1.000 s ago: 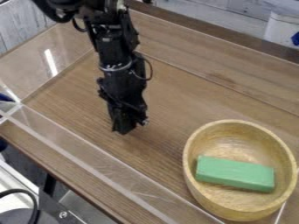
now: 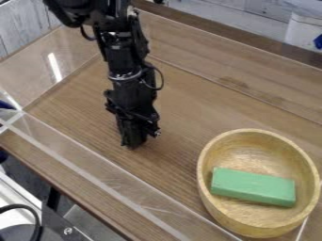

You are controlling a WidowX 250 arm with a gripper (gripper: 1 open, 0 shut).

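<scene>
The black robot arm hangs from the top left over the wooden table, its gripper (image 2: 136, 134) low near the tabletop at the centre left. The gripper looks shut, with nothing visible between its dark fingers, though they are hard to make out. To the lower right stands a round tan bowl (image 2: 221, 149) with a green block (image 2: 253, 185) lying inside it, apart from the gripper.
The wooden table (image 2: 208, 85) is clear behind and around the gripper. Clear tape strips run along the left front edge. A white container (image 2: 302, 33) sits at the far top right, and cables lie at the lower left.
The arm and gripper have shifted only slightly over the last second, staying low over the same spot. The bowl and green block have not moved.
</scene>
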